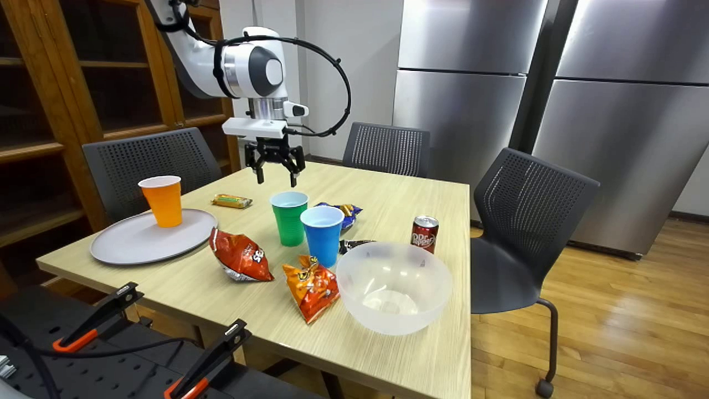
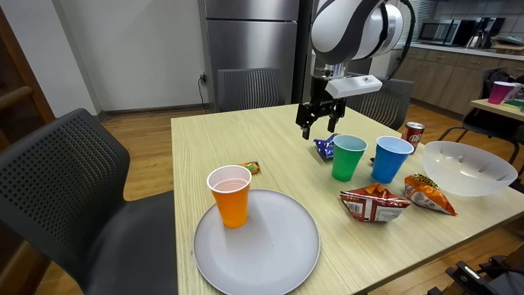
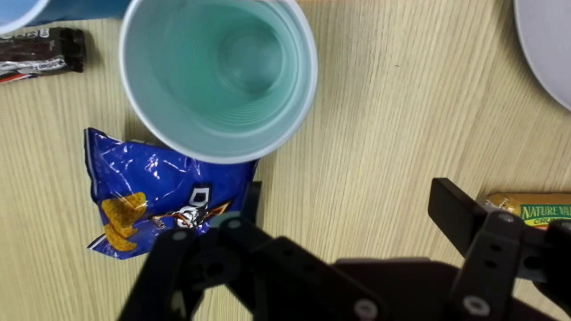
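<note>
My gripper [image 1: 276,178] is open above the table, nothing between its fingers. In exterior view 1 the green cup [image 1: 290,223] stands upright in front of it and lower. The wrist view looks down into that empty green cup [image 3: 225,80], which lies ahead of the spread fingers. An upright blue cup [image 1: 323,239] stands beside the green one. The orange cup [image 2: 232,201] is upright on the grey plate [image 2: 275,255]. Part of a blue chip bag [image 3: 160,182] lies under the left finger in the wrist view.
A red chip bag [image 2: 374,201], an orange chip bag [image 2: 430,194], a frosted bowl [image 1: 394,286] and a soda can [image 1: 425,234] crowd the table. A granola bar [image 1: 232,200] and a dark candy bar [image 3: 43,52] lie flat. The table's far part [image 2: 231,132] is clear.
</note>
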